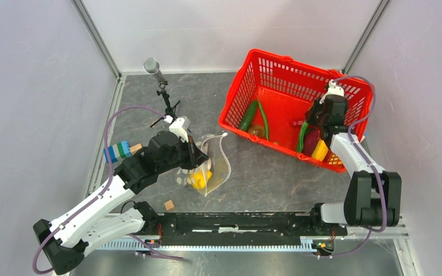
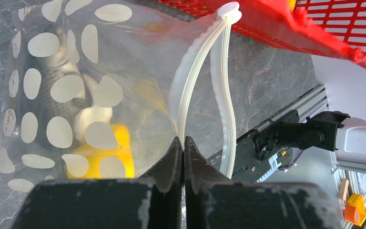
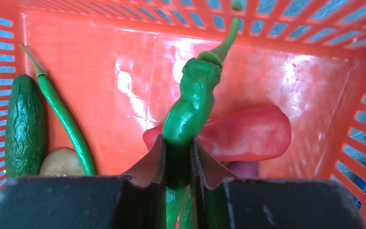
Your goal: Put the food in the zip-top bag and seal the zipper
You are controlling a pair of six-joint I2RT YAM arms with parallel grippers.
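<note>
A clear zip top bag with white spots (image 1: 221, 167) stands partly open below my left gripper (image 1: 202, 158). In the left wrist view, that gripper is shut on one side of the bag's mouth, beside the white zip strip (image 2: 196, 67). Something yellow (image 2: 119, 152) and a greyish item (image 2: 59, 71) show through the plastic. Inside the red basket, my right gripper is shut on a wrinkled green pepper (image 3: 190, 105), with a fingertip against either side. A red pepper (image 3: 248, 133) lies beneath it.
The red basket (image 1: 247, 57) also holds a cucumber (image 1: 247, 115), a long thin green pepper (image 1: 263, 118), a brown round item (image 1: 256, 130) and a yellow item (image 1: 320, 150). Toy blocks (image 1: 118, 150) and a microphone stand (image 1: 165, 98) occupy the left side.
</note>
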